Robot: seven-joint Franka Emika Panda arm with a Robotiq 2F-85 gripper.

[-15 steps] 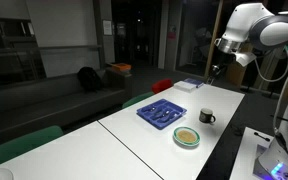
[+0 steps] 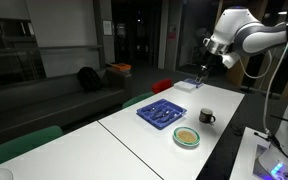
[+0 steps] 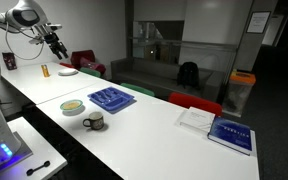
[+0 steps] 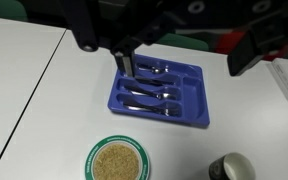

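My gripper stands open high above the table, its dark fingers well apart and nothing held between them. In the wrist view, a blue cutlery tray (image 4: pixel 194 100) lies below, with several metal utensils in its compartments. A green-rimmed dish (image 2: pixel 186 136) holding something tan sits in front of the tray. To the right of that dish in exterior view 1 stands a dark mug (image 2: pixel 207 116), upright; its inside looks light from above (image 4: pixel 238 167).
A white flat item (image 3: pixel 195 119) and a blue book (image 3: pixel 232 133) lie at one end of the white table (image 3: pixel 149 150). An orange can (image 3: pixel 45 71) and a white plate (image 3: pixel 69 71) stand toward the other end. Much tabletop is bare.
The arm has swung to the left in exterior view 1, bringing the gripper nearer the tray's side. The tray, dish and mug have not moved.
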